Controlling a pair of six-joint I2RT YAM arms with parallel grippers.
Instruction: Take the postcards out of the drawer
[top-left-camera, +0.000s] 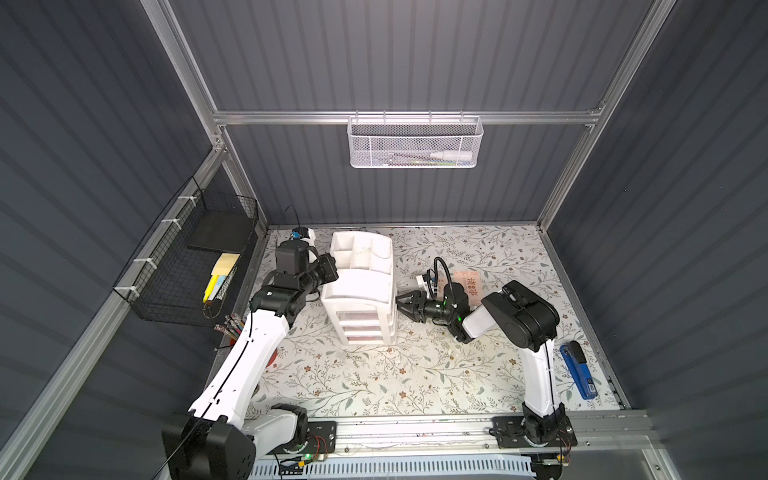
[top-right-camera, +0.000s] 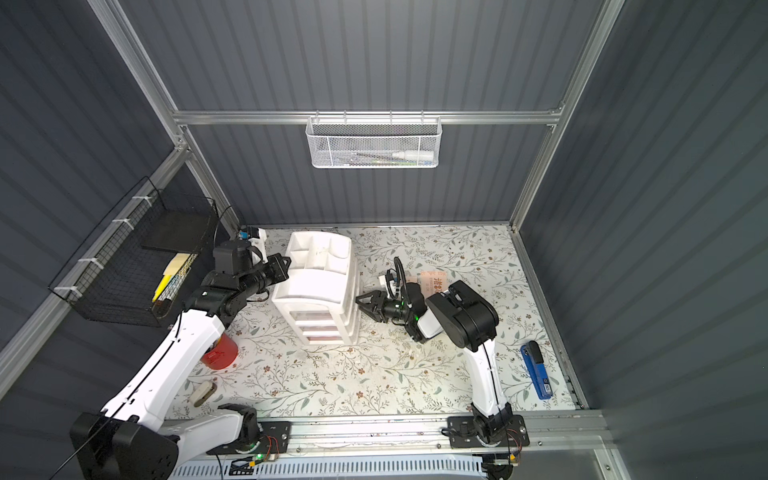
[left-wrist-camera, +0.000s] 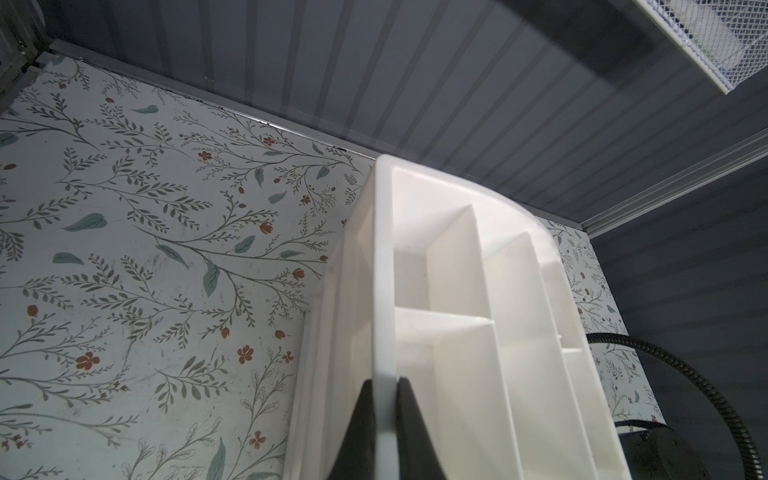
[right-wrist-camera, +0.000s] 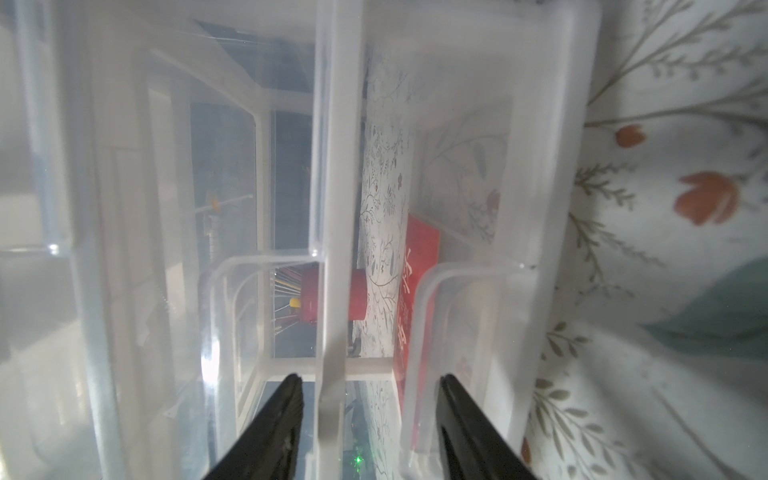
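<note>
A white cabinet (top-left-camera: 360, 281) with clear drawers stands mid-table; a drawer front (top-right-camera: 354, 312) juts slightly from its right side. My left gripper is shut on the cabinet's thin top rim (left-wrist-camera: 385, 264). On the right side, my right gripper is part open at the drawer fronts, one finger (right-wrist-camera: 288, 420) on each side of a clear upright edge (right-wrist-camera: 330, 384); contact cannot be made out. Something flat and red (right-wrist-camera: 417, 280) shows through the lower drawer; I cannot tell whether it is the postcards.
Behind the right gripper lies a printed pinkish sheet (top-left-camera: 468, 281). A blue stapler (top-left-camera: 577, 369) is at the far right, and a red pen cup (top-right-camera: 221, 352) stands left of the cabinet. A black wire basket (top-left-camera: 192, 264) hangs on the left wall. The front of the table is mostly clear.
</note>
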